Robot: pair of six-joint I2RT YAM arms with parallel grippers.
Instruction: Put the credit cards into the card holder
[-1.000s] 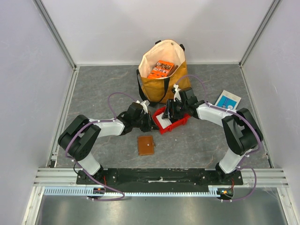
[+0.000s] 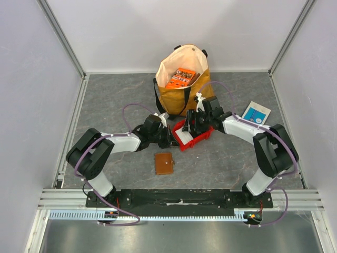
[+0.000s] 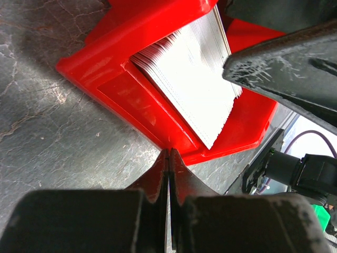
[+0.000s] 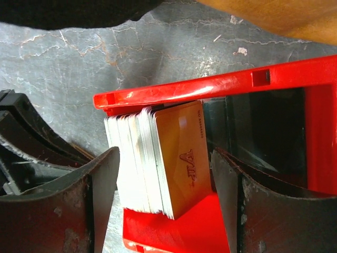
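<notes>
A thick stack of cards (image 4: 181, 158) leans in one end of a red box (image 4: 179, 90); its end card is golden. My right gripper is open over the stack, one finger to each side; whether they touch the cards is unclear. The cards' white edges (image 3: 195, 74) face the left wrist camera. My left gripper, shut with nothing visible between its fingers, has its tips at the outer lower edge of the red box. On the table in front lies a flat brown piece (image 2: 164, 164), seemingly the card holder.
Behind the box stands a yellow bag (image 2: 174, 100) with an orange item (image 2: 181, 77) inside. A white and blue booklet (image 2: 256, 113) lies at the right. Table space is free at the back left and front right.
The right arm has shifted slightly to the right, and its gripper has moved a little over the box. The left arm has barely moved; the box and brown piece look unmoved.
</notes>
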